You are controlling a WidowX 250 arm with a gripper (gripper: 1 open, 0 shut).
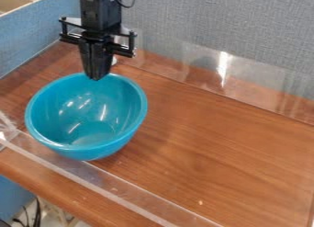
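My gripper [95, 67] hangs over the back edge of the turquoise bowl [86, 119], its fingertips close to the rim and shut, with nothing visible between them. The bowl stands upright on the left part of the wooden table and looks empty. Behind my gripper, a small pale object is mostly hidden.
The wooden table [227, 162] is clear on the right and middle. Clear strips run along its front and back edges. A grey padded wall [227, 33] stands at the back, a blue panel at the left.
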